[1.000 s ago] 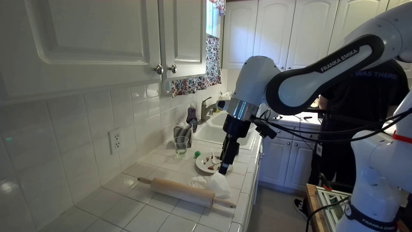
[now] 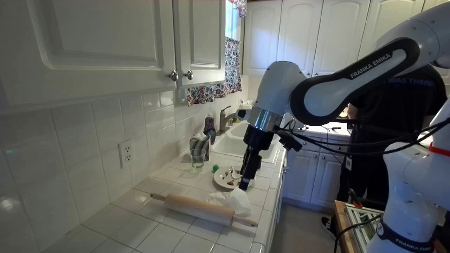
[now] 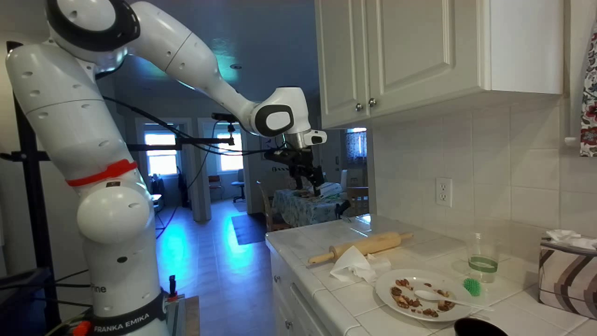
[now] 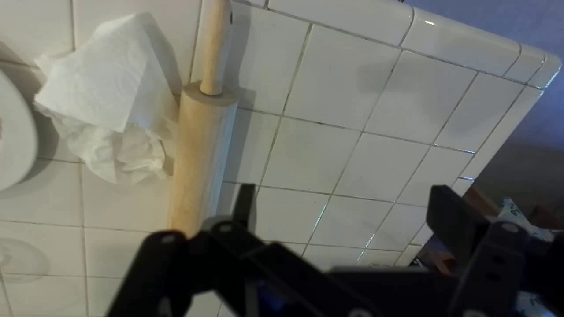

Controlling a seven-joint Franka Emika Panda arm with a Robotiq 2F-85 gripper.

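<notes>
My gripper is open above the tiled counter, its two black fingers wide apart with only bare tile in the gap behind them. A wooden rolling pin lies on the counter, left of the gap in the wrist view; the left finger covers its lower end. Beside the pin is crumpled white tissue. A white plate holds brown food scraps and a white spoon. Close to the plate sit a spiky green ball and a clear cup.
A striped tissue box and a dark bottle stand toward the sink. Partly visible is a black cup. Wall cabinets overhang the counter. Tiles beyond the pin are clear. A person stands behind the arm.
</notes>
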